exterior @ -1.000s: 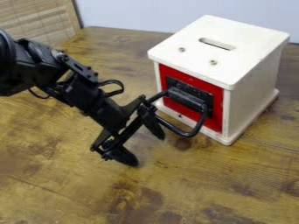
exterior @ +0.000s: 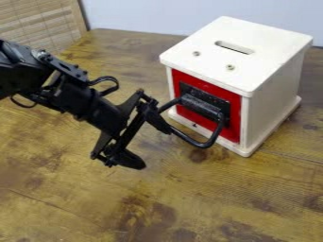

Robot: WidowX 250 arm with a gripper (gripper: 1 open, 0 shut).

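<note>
A white wooden box point(exterior: 269, 66) with a slot on top stands at right. Its red front panel point(exterior: 190, 85) carries a black padlock-like fitting with a large U-shaped black handle point(exterior: 203, 142) sticking out toward the lower left. The black gripper point(exterior: 136, 142), angled down from the arm at left, is beside the left end of that handle, its fingers apparently apart. Whether anything is between them is unclear.
The wooden tabletop point(exterior: 158, 208) is otherwise clear in the foreground and to the right. A woven panel point(exterior: 38, 19) stands at the back left, and a pale wall runs behind the box.
The gripper has shifted slightly up and left, and its fingers' angle looks a little different. The box appears unmoved.
</note>
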